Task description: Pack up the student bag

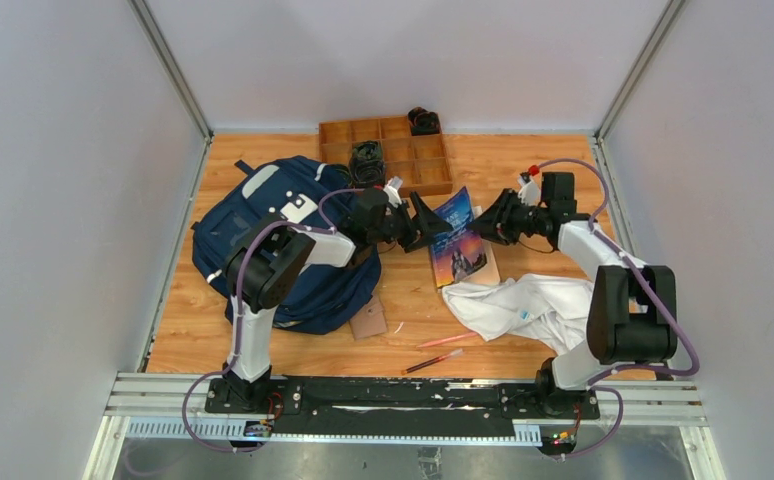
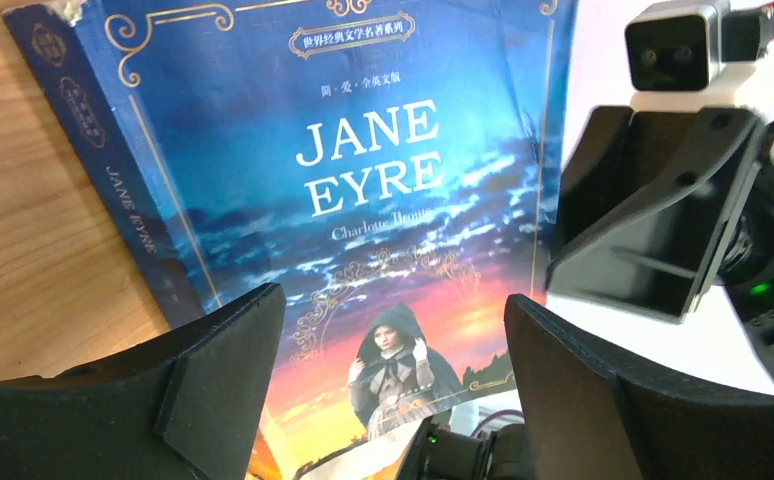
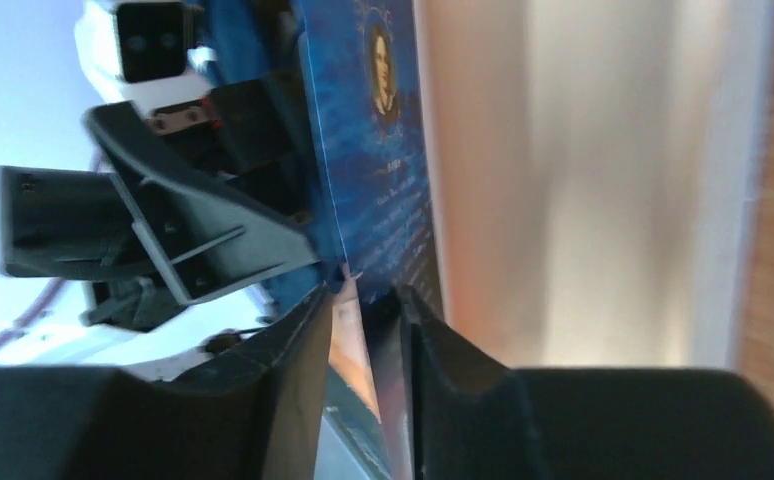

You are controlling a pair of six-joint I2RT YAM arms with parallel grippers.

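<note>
The blue and orange Jane Eyre book [image 1: 461, 262] lies mid-table, with a pale part [image 1: 489, 270] showing along its right side. Its front cover [image 2: 363, 150] fills much of the left wrist view. My left gripper [image 1: 437, 236] is partly open at the book's left side, fingers moderately apart. From the right, my right gripper [image 1: 487, 231] reaches the book. In the right wrist view its fingers stand slightly apart, with the edge of the blue cover [image 3: 373, 170] between them; pale surfaces lie to the right. The navy student bag [image 1: 238, 215] rests at the left, partly behind my left arm.
A wooden compartment tray [image 1: 433, 178] with dark items stands at the back. A white cloth [image 1: 533, 300] lies front right. Near the front are a pink pencil-like item [image 1: 448, 339], a pen [image 1: 433, 362] and a brown notebook [image 1: 369, 319]. The back right of the table is clear.
</note>
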